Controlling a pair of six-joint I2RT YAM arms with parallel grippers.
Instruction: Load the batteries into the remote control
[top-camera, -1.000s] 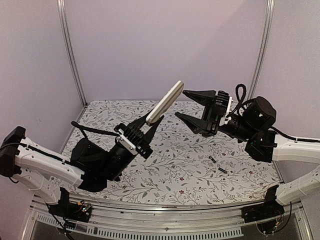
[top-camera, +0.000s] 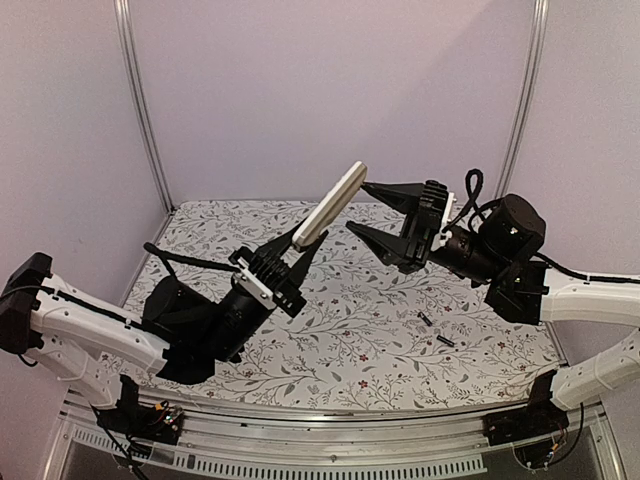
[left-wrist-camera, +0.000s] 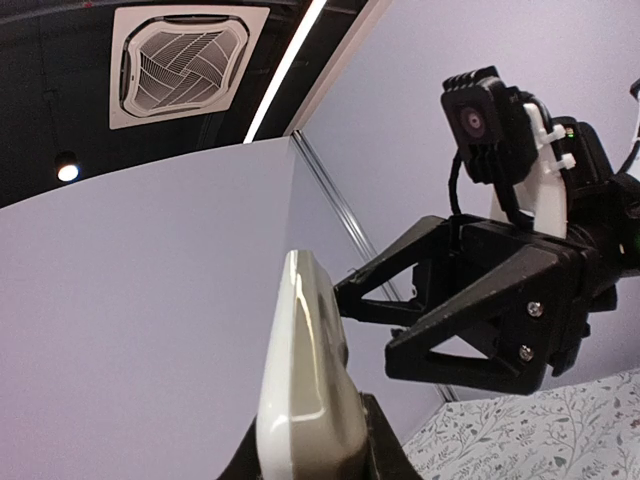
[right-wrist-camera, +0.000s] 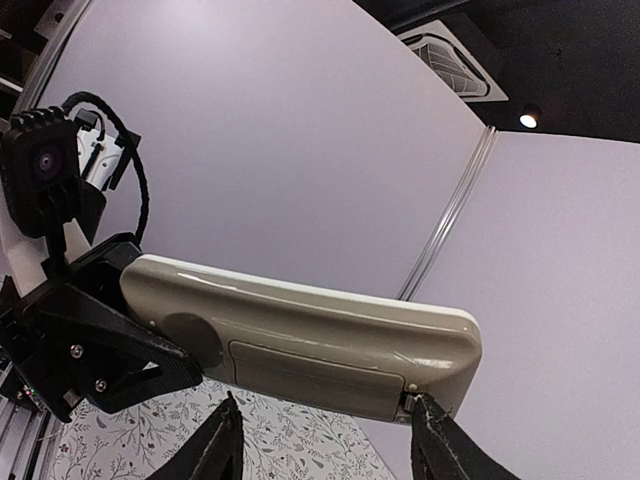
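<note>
A white remote control (top-camera: 330, 207) is held up in the air at a slant, its lower end clamped by my left gripper (top-camera: 308, 248). In the right wrist view the remote (right-wrist-camera: 300, 325) lies across the picture, its back with the closed-looking battery cover (right-wrist-camera: 315, 378) facing that camera. My right gripper (top-camera: 356, 205) is open beside the remote's upper end, with an empty gap between its fingers; one fingertip (right-wrist-camera: 428, 412) appears close to the cover's end, and whether it touches cannot be told. Two small dark batteries (top-camera: 425, 319) (top-camera: 445, 341) lie on the table.
The patterned table (top-camera: 320, 350) is otherwise bare, with wide free room under both arms. Pale walls enclose the back and sides, and a metal rail (top-camera: 300, 440) runs along the front edge.
My right gripper has shifted slightly left, closer to the remote's upper end. The left gripper and the remote stay almost where they were; the batteries have not moved.
</note>
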